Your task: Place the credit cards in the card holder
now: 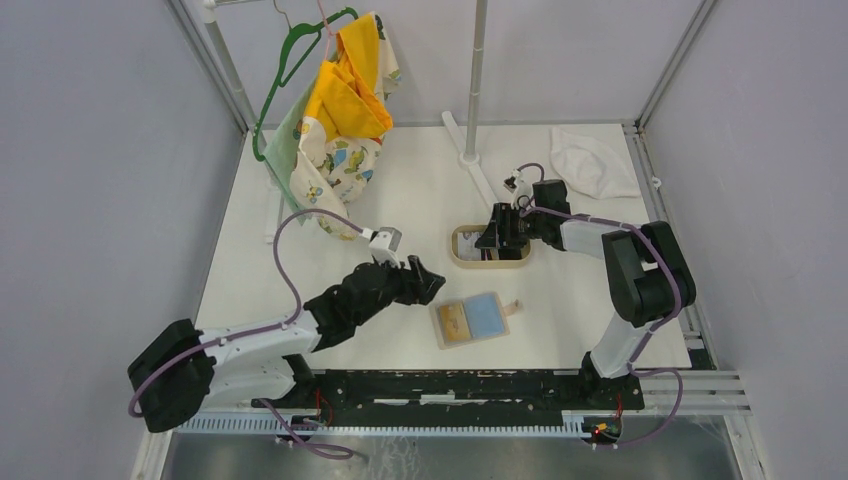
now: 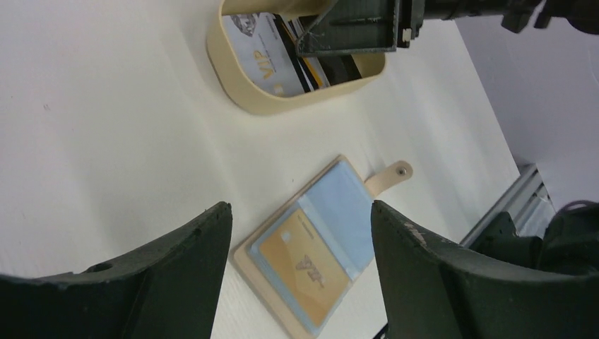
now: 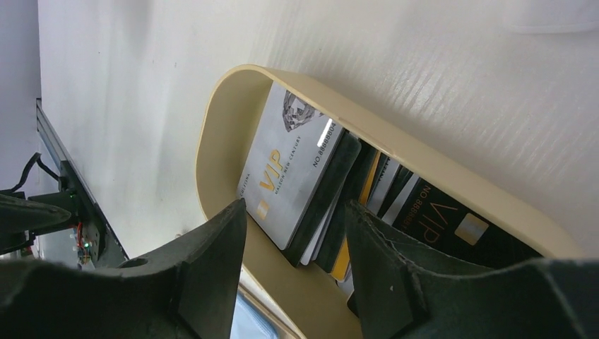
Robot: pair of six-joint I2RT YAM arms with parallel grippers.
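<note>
Several cards lie in a beige oval box; a white VIP card (image 3: 286,166) leans at one end, and dark cards (image 3: 452,224) lie at the other. My right gripper is over the box, fingers apart, with the white card and black card edges showing between its fingers, none visibly pinched. The card holder (image 2: 304,268), with a tan and a light blue half and a snap strap (image 2: 390,176), lies open on the table. My left gripper (image 1: 432,284) hovers left of and above the holder, open and empty.
The beige box (image 1: 454,255) stands behind the card holder. White stand bars and a hanging yellow cloth (image 1: 352,95) occupy the back and back left; a white cloth (image 1: 592,165) lies at back right. The table's left middle is clear.
</note>
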